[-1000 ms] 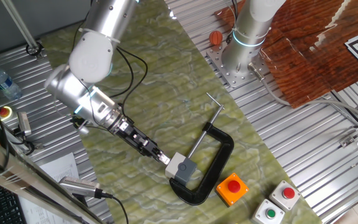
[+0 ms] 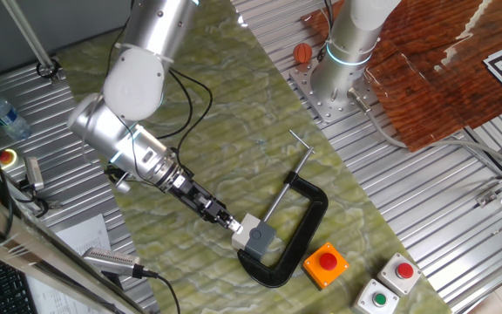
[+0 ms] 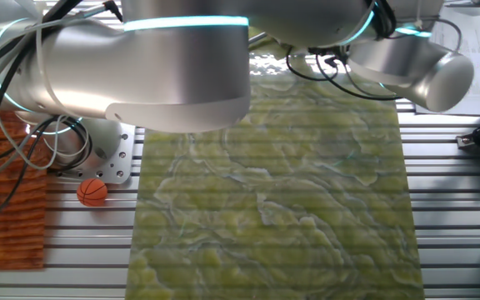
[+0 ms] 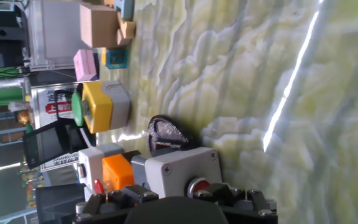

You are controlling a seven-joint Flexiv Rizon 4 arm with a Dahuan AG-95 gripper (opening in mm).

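Note:
In exterior view 1 my gripper point(image 2: 236, 227) points down and right, its tip right at the near side of a grey box point(image 2: 255, 234). The tip overlaps the box edge there; whether it touches cannot be told. In the wrist view the grey box point(image 4: 176, 173) has screws at its corners and a red button point(image 4: 197, 185) facing me, partly covered by my gripper's dark parts. A dark rounded part hides the fingertips, so whether the gripper is open or shut does not show. A black C-clamp point(image 2: 314, 228) lies around the box's far side.
Beyond the clamp stand an orange button box point(image 2: 325, 266), a white box with a red button point(image 2: 400, 272) and a white box with a green button point(image 2: 377, 298). My own arm's base point(image 2: 329, 87) stands at the upper right. The green mat point(image 3: 273, 208) is clear in exterior view 2.
The arm shifted slightly to the right, with the gripper tip still close to the grey box. The box and clamp have not visibly moved.

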